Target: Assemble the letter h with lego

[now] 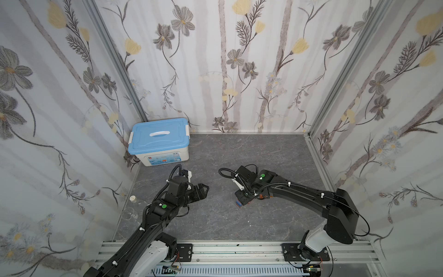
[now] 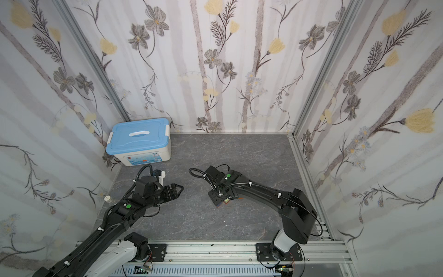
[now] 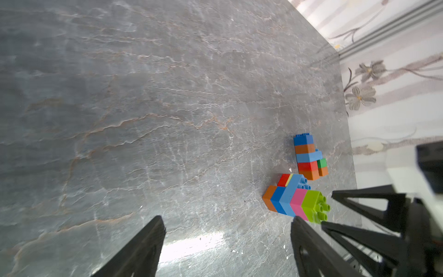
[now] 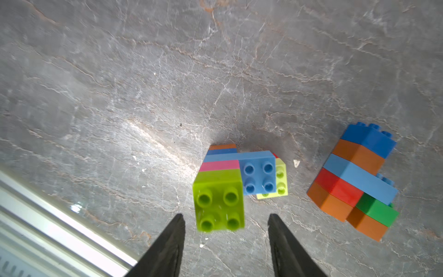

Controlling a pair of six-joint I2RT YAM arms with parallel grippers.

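Observation:
In the right wrist view, a tower topped by a lime brick [image 4: 218, 205], over pink, blue and orange, has a light blue brick [image 4: 260, 171] sticking out and a lime piece [image 4: 276, 189] beside it. A second stepped stack [image 4: 350, 173] of blue, orange, red and green lies right of it. My right gripper stands open just beside the tower, nothing between its fingers. My left gripper hangs over bare table with its fingers apart, empty, left of the stacks.
A lidded storage box [image 1: 158, 138] sits at the back left. The back and middle of the table [image 1: 230, 147] are mostly clear. A small clear bottle [image 1: 132, 203] stands at the left edge.

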